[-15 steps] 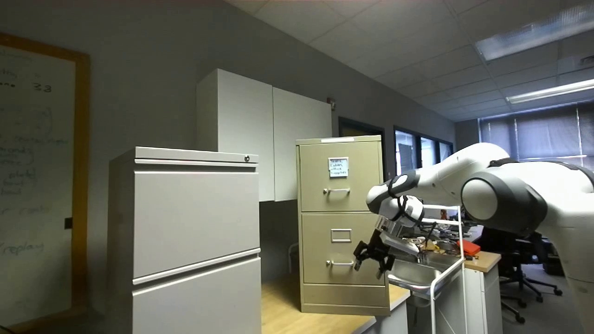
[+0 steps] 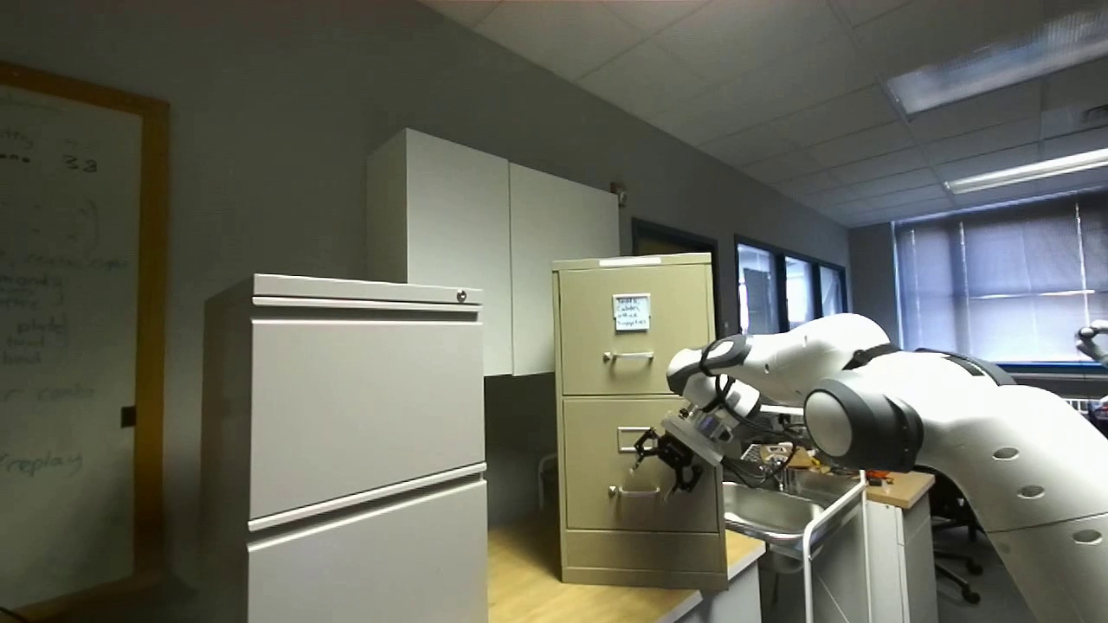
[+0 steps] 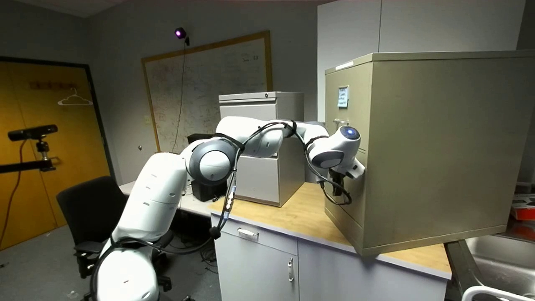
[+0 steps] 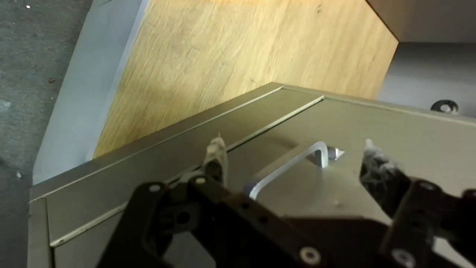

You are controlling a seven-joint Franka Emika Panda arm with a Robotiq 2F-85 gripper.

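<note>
A tan two-drawer filing cabinet (image 2: 582,457) stands on the wooden counter with both drawers closed. In the wrist view, the lower drawer's silver handle (image 4: 285,167) lies beyond and between my open fingertips, with clear space on either side. My gripper has nothing in its grasp. From the first exterior view, the gripper (image 2: 661,469) is in front of the lower drawer, overlapping the handle's right end. The arm hides most of the gripper in the second exterior view. The upper drawer's handle (image 2: 628,356) is above it, free of the arm.
A grey filing cabinet (image 2: 363,415) stands to the left of the tan one. The counter top (image 3: 301,213) between them is bare. On the tan cabinet's right is a metal sink (image 2: 769,510) with a white rail (image 2: 836,510).
The arm has shifted left in the first exterior view, bringing the gripper over the lower drawer's handle and tilting it. The drawers have stayed closed.
</note>
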